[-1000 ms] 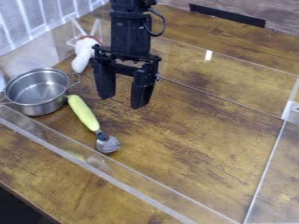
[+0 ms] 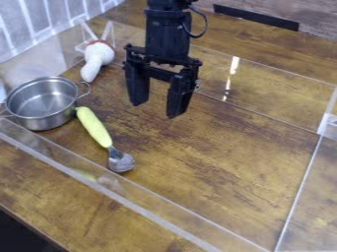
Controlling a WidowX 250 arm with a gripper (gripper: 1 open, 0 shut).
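Note:
My black gripper (image 2: 160, 89) hangs over the upper middle of the wooden table, open, its two fingers apart with nothing seen between them. To the lower left of it a spoon-like tool with a pale yellow-green handle (image 2: 93, 129) and a metal head (image 2: 120, 160) lies on the table. A steel pot (image 2: 41, 108) stands at the left. A white plush toy (image 2: 95, 61) lies at the upper left, behind the pot.
Clear low barriers border the work area, along the front left (image 2: 158, 209) and on the right. The middle and right of the table (image 2: 231, 157) are bare. A dark object sits at the back edge.
My gripper has moved slightly up in the view and a little to the right. The tool, pot and toy have stayed in place.

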